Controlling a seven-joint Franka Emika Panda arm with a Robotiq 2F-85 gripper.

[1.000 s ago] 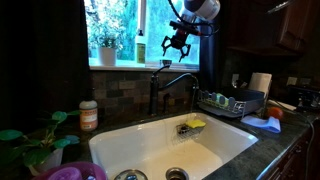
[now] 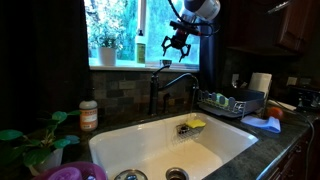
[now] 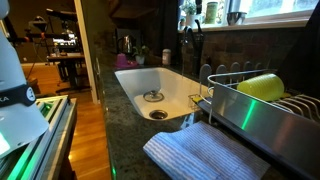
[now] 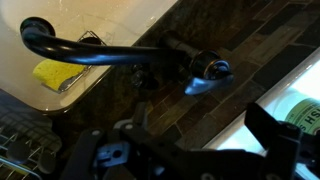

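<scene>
My gripper point(image 2: 176, 52) hangs open before the window, above the sink's back edge, nothing between its fingers. In the wrist view the two dark fingers stand wide apart over the tiled backsplash point(image 4: 245, 80). Below it the black faucet point(image 2: 154, 97) rises behind the white sink point(image 2: 130, 150); its spout point(image 4: 110, 54) crosses the upper left of the wrist view. A yellow sponge point(image 4: 55, 72) rests in a wire holder at the sink's side. On the sill, a bottle with a green label point(image 4: 306, 116) stands to one side of the gripper, apart from it.
A potted plant point(image 2: 108, 50) also stands on the sill. The soap bottle point(image 2: 88, 113) is at the sink's left. A dish rack point(image 3: 235, 105) with a yellow-green cup point(image 3: 262, 87) and a folded blue cloth point(image 3: 205, 153) occupy the right counter. The basin is mostly clear.
</scene>
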